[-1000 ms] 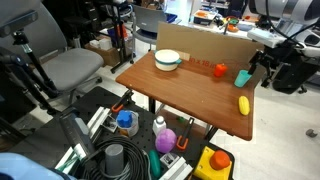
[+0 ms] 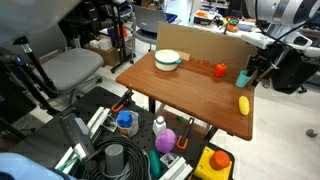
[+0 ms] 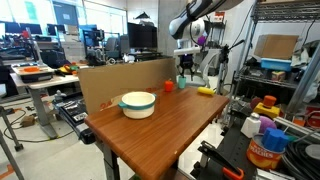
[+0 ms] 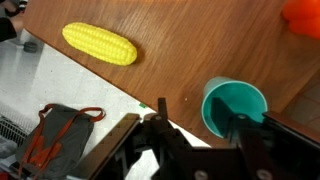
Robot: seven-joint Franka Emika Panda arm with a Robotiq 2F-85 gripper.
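A teal cup (image 2: 243, 78) stands at the far right corner of the wooden table, open end up in the wrist view. My gripper is at the cup's rim, its dark fingers still apart. One finger appears over the cup's mouth and the other outside its wall; whether either touches cannot be told. A yellow corn cob (image 4: 100, 43) lies to the left of the cup in the wrist view. On the table also are a red tomato-like item (image 2: 220, 70) and a white pot (image 2: 168, 60) with green trim.
A cardboard panel (image 2: 195, 46) stands along the table's back edge. The table's right edge runs close to the cup. The middle of the tabletop (image 2: 190, 95) is clear. Tools and containers crowd the near side, off the table.
The gripper has come down and leftward to the cup over the last second. The cup, corn and other table items look unmoved.
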